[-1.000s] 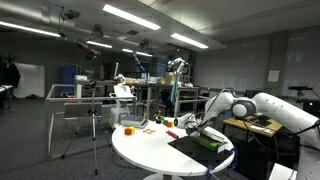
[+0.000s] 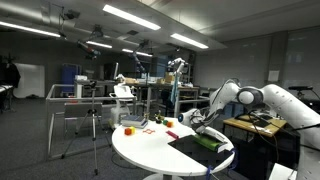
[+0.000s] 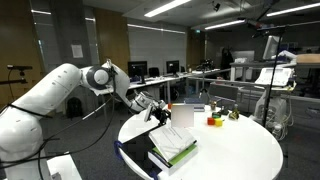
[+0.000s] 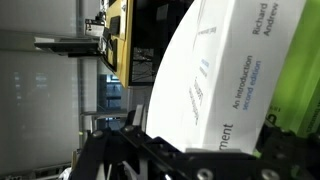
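Observation:
A thick white book (image 4: 245,75) with printed lettering on its spine crosses the wrist view. Beside its right edge shows a green book (image 4: 300,85). In exterior view 2, the white book (image 3: 172,138) lies over the green one (image 3: 182,158), with its pale cover tilted up at the back. My gripper (image 3: 158,115) is open just behind the books, at their far side. Its dark fingers line the bottom of the wrist view, close to the white book's spine; whether they touch it I cannot tell.
A black mat (image 2: 187,150) lies under the books on the white table (image 2: 140,152). Small yellow (image 3: 211,121) and red (image 3: 219,122) objects stand farther along the table. Much of the tabletop is clear. A tripod (image 2: 95,120) stands beyond the table.
The arm's elbow has shifted somewhat to the right in exterior view 1, and the gripper's pose has changed slightly. The green book and the mat look unmoved.

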